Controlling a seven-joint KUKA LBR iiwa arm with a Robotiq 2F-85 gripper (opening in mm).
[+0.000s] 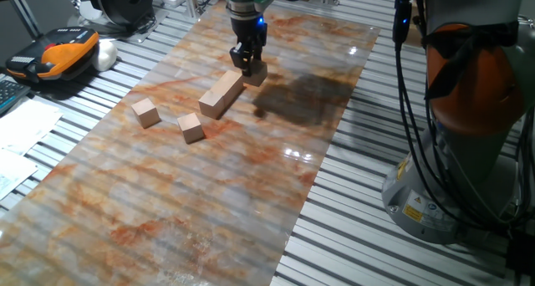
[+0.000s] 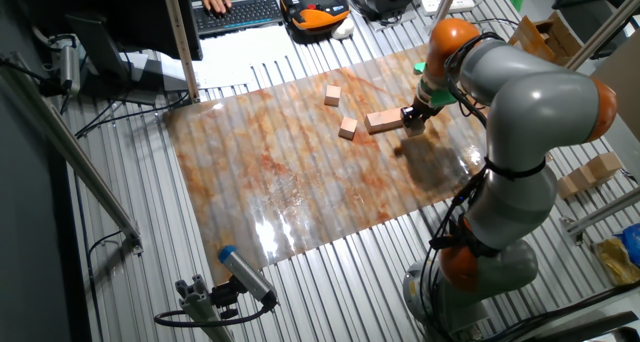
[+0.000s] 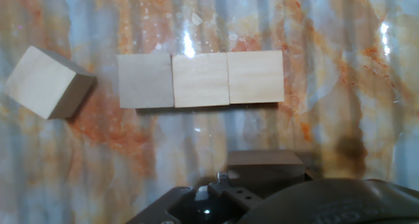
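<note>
Three pale wooden cubes stand end to end in a straight row [image 3: 201, 80], seen from above in the wrist view; in exterior view 1 this row [image 1: 221, 94] looks like one long bar. Close to the row's far end is my gripper [image 1: 247, 67], pointing down and shut on another wooden block [image 1: 257, 75]. That held block [image 3: 265, 166] is dark and partly covered by the gripper in the wrist view, and it looks larger than the row's cubes. Its clearance above the table is hard to judge. Two loose cubes [image 1: 191, 128] [image 1: 145, 113] lie apart from the row's near end.
The marbled sheet [image 1: 192, 211] is clear on its near side. An orange-and-black device [image 1: 58, 58] and a keyboard [image 2: 236, 14] lie beyond its edge. The robot's base [image 1: 435, 194] stands to the right. More wooden blocks [image 2: 590, 175] sit off the sheet, behind the arm.
</note>
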